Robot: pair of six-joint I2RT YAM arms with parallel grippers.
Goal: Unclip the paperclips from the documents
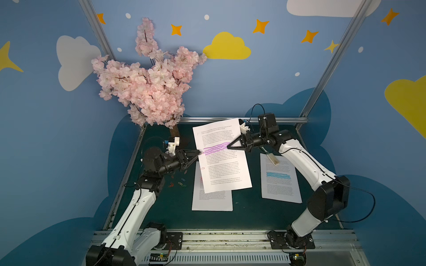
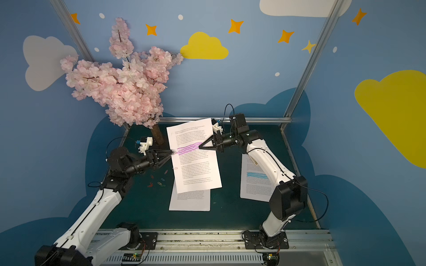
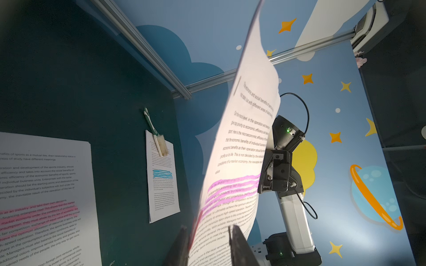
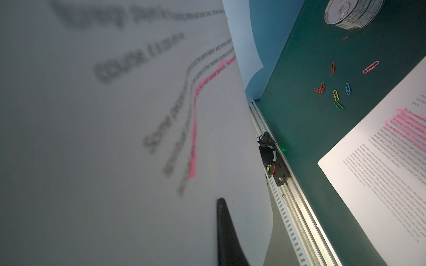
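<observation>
A document with purple highlighting [image 1: 221, 166] is held up off the table, with my right gripper [image 1: 228, 147] shut on it at the right edge. In the right wrist view the page's back hides most of that gripper; only one of its fingers [image 4: 225, 235] shows. My left gripper is at the page's left edge, fingers apart, with the page edge running between them. A red strip [image 3: 194, 232], likely a clip, lies along that edge near the fingertips. Lower on the same edge shows a pinkish paperclip [image 1: 202, 168]; higher up is a thin dark mark [image 3: 237, 85], perhaps another.
Loose paperclips lie on the table, including yellow [image 4: 336, 95], blue [image 4: 348, 88] and pink [image 4: 371, 67] ones. A pink-highlighted document [image 1: 212, 202] lies below the raised page. On the right lies a blue-highlighted document [image 1: 281, 181] with a brush [image 1: 273, 159]. A can [image 4: 352, 13] stands nearby.
</observation>
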